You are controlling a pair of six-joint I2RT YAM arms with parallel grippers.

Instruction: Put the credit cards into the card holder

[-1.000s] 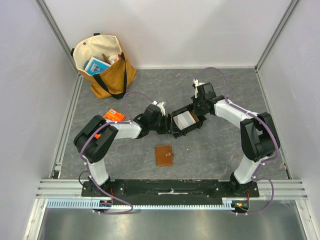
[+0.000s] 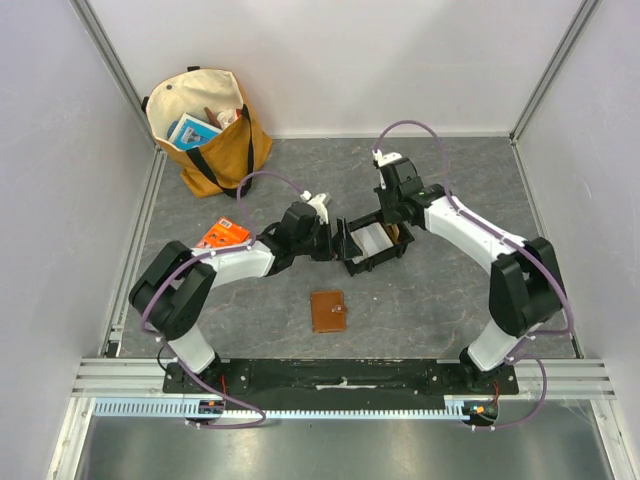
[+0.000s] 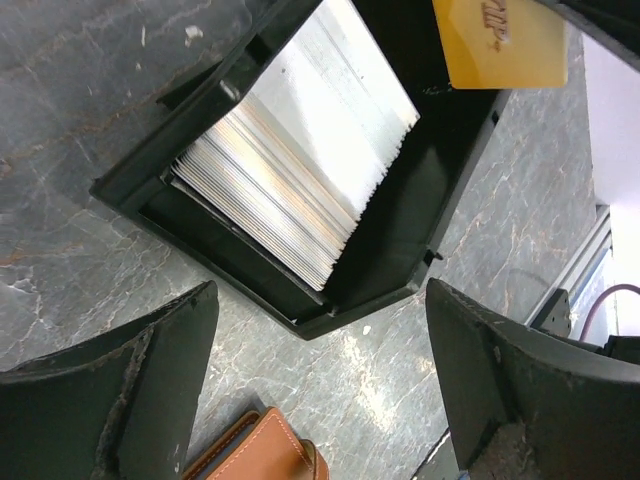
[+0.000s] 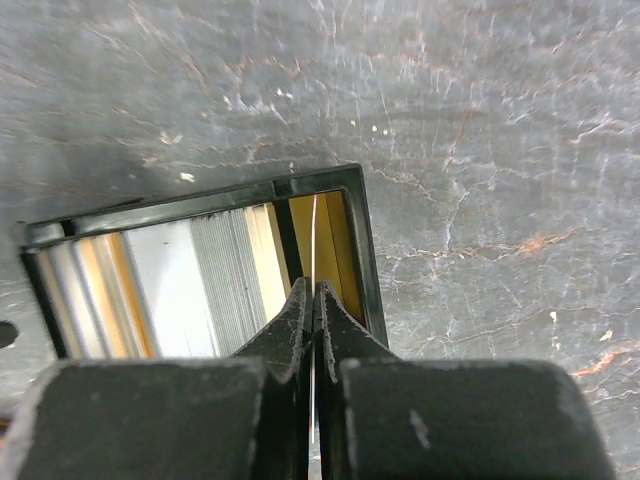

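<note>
A yellow card (image 3: 505,45) is raised above the black box's right end in the left wrist view, with my right gripper shut on it. In the right wrist view the card shows only as a thin upright edge. The brown card holder (image 2: 328,312) lies flat on the table in front of the box; its edge peeks into the bottom of the left wrist view. My left gripper is open at the box's near left corner, its fingers (image 3: 150,375) spread wide and no card between them.
The black box (image 2: 385,262) holds a stack of white and coloured cards (image 3: 300,130). An orange packet (image 2: 224,232) lies beneath the left arm, and a yellow bag (image 2: 205,120) stands at the back left. Bare table surrounds the card holder.
My right gripper, closed on the yellow card, now stands higher above the box. The left gripper has spread wider and drawn back slightly from the box corner.
</note>
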